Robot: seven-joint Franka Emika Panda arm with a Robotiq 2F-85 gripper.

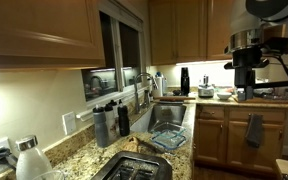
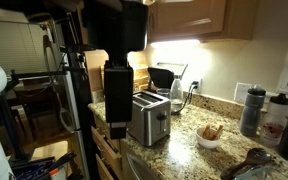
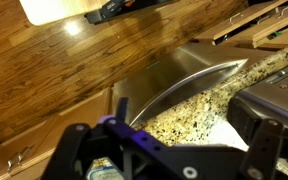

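Note:
My gripper is open, its two dark fingers wide apart and nothing between them in the wrist view. Beneath it are the granite counter edge and a curved stainless steel front. In exterior view 2 the gripper hangs in the foreground, overlapping the silver toaster in the picture. A white bowl with something brownish in it stands on the counter beyond. At the right of exterior view 1, the black gripper points downward, well above the floor.
A clear glass dish lies on the counter by the sink. Dark bottles stand against the wall. A towel hangs on the far cabinets. Wooden floor lies open beside the counter.

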